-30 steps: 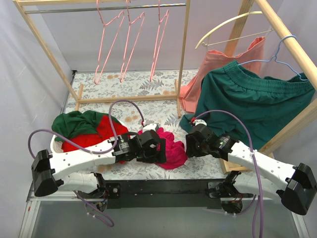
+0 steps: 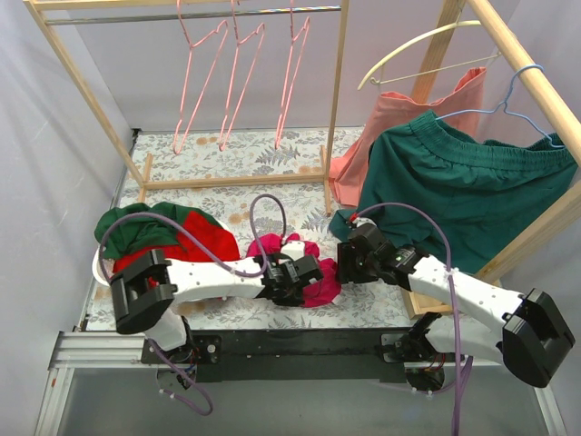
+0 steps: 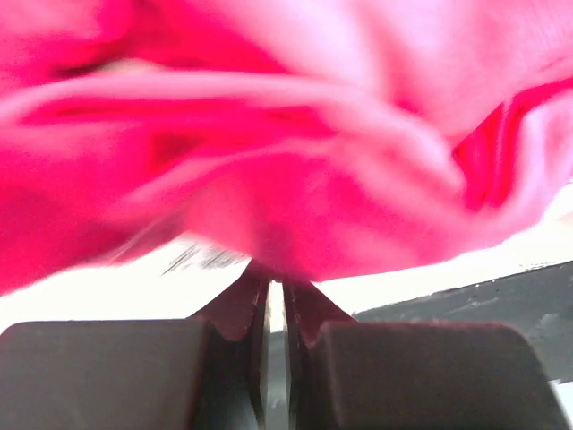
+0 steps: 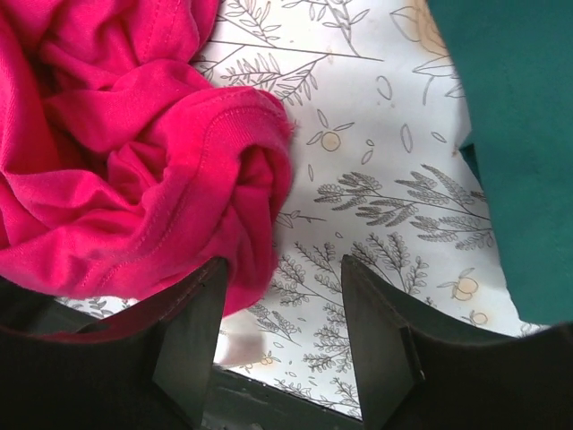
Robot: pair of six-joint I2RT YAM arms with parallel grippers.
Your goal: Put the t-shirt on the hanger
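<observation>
A crumpled hot-pink t-shirt [image 2: 320, 285] lies on the table between my two arms. My left gripper is shut on the lower edge of that shirt, whose cloth fills most of the left wrist view. Part open, my right gripper stands at the shirt's right end; its left finger [image 4: 201, 300] reaches the fold of pink cloth [image 4: 183, 197], while bare table shows beside the other finger. Pink hangers [image 2: 234, 86] hang empty on the rail of the back rack.
A white basket [image 2: 98, 267] with green and red clothes stands at the left. On the right rack hang green shorts [image 2: 454, 191] and a salmon garment [image 2: 368, 145], close to my right arm. The patterned table [image 2: 259, 207] is clear behind the shirt.
My left arm has moved right, its gripper now lower over the pink shirt. My right gripper has shifted slightly left, toward the shirt's edge.
</observation>
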